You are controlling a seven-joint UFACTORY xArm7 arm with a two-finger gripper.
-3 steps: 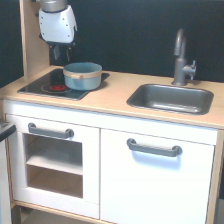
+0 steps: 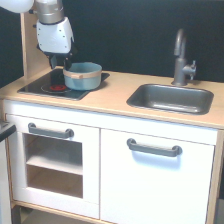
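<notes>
A blue-grey pot [image 2: 84, 79] with a brownish band near its rim stands upright on the dark stove top [image 2: 42, 86], towards the right side of it. My gripper [image 2: 59, 62], dark and small below the white arm, points down at the pot's left rim. Its fingertips are close to that rim, but whether they touch it is too small to make out. Whether the fingers are apart or together does not show clearly either. The pot's inside is mostly hidden.
A red-lit burner [image 2: 57, 87] shows left of the pot. To the right lie bare wooden counter [image 2: 118, 86], a metal sink [image 2: 170, 98] and a tall faucet [image 2: 181, 62]. Below are a cabinet door [image 2: 155, 185] with a grey handle [image 2: 155, 150] and an oven front [image 2: 52, 132]. A dark wall stands behind.
The arm and gripper have come down, from above the stove to beside the pot's left rim. The pot appears in the same place.
</notes>
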